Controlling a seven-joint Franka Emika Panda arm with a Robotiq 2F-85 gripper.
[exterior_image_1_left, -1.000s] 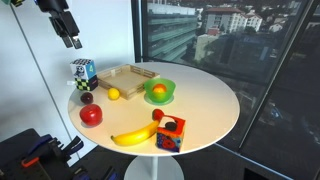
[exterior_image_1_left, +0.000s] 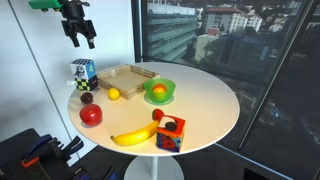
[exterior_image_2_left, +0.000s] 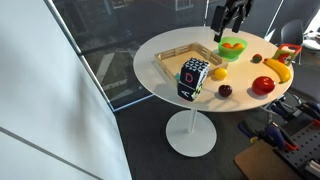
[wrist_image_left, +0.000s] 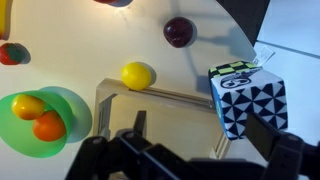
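My gripper (exterior_image_1_left: 83, 44) hangs in the air above the far left part of the round table, its fingers apart with nothing between them. In the wrist view the gripper is over the shallow wooden tray (wrist_image_left: 160, 120), which is empty in the part that shows. A patterned box (wrist_image_left: 248, 100) with black-and-white sides stands to the right of the tray, below and partly behind a finger. Just outside the tray's edge lies a yellow lemon-like fruit (wrist_image_left: 137, 75). A dark round fruit (wrist_image_left: 179, 32) sits nearer the table's edge.
A green bowl (exterior_image_1_left: 170, 96) with orange fruit stands right of the tray. Along the front lie a red apple-like fruit (exterior_image_1_left: 91, 117), a banana (exterior_image_1_left: 136, 134), a small red fruit (exterior_image_1_left: 158, 115) and a colourful cube (exterior_image_1_left: 170, 134). The table's right side is bare.
In exterior view 1 my gripper has moved to the right, from left of the patterned box to above it and toward the tray. The objects on the table have not moved.
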